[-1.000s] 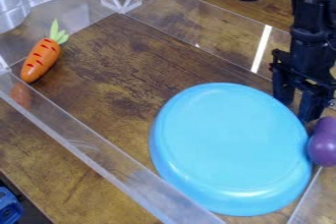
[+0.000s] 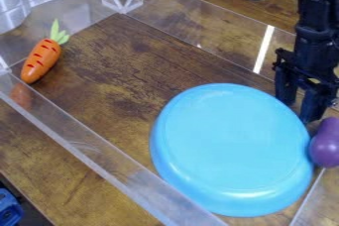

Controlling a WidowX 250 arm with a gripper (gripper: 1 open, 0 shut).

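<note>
A black robot gripper [image 2: 303, 86] reaches down at the right edge, beside the upper right rim of a large light-blue round lid or plate [image 2: 225, 149]. A purple round object [image 2: 326, 146] lies against the plate's right side, just below the gripper. Whether the fingers are open or shut, or hold anything, is hard to make out. An orange toy carrot [image 2: 42, 58] with a green top lies at the upper left.
Clear plastic walls run around the dark wooden floor [image 2: 119, 91] of the work area. The middle and upper part of the floor is otherwise bare. A blue object sits outside at the lower left corner.
</note>
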